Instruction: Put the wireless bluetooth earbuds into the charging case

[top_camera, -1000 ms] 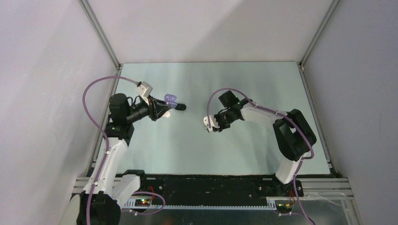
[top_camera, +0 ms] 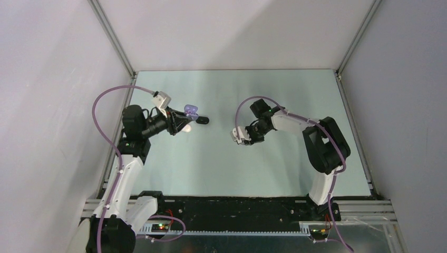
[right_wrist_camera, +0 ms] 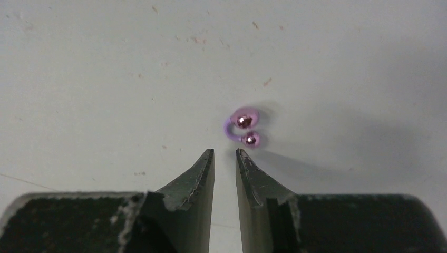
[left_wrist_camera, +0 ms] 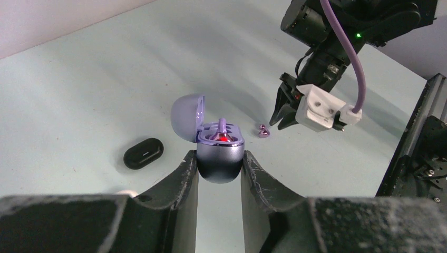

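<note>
A lilac charging case [left_wrist_camera: 220, 161], lid raised, is held upright by my left gripper [top_camera: 184, 119]; a small lilac piece with a red light shows inside. A pink earbud with a loop and small round end lies on the mat, also small in the left wrist view. My right gripper is just short of it, fingertips close together; nothing sits between them.
A black oval object [left_wrist_camera: 143, 153] and a white object [top_camera: 186, 128] lie by my left gripper. The pale mat [top_camera: 226, 174] is clear at the front and back.
The right arm has shifted slightly over the last second, its gripper now lower and a little right of and further back than where it was in the top view. The left arm holding the case is unchanged.
</note>
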